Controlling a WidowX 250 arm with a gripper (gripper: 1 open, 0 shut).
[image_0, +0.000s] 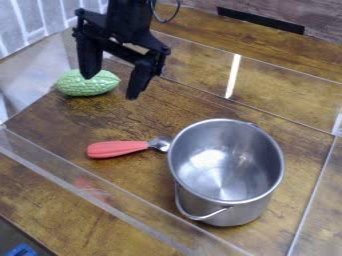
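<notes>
My black gripper (114, 72) hangs in the upper left, open, its two fingers apart with nothing seen between them. Behind its left finger lies a green bumpy vegetable toy (76, 86), partly hidden. Below, a red-handled utensil (118, 149) with a metal end rests on the wooden surface. At the lower right stands a steel pot (227, 185) with a wire handle, empty inside.
Clear plastic walls border the wooden work area (80, 200) on the left and right. The middle between gripper and pot is bare wood, as is the back right.
</notes>
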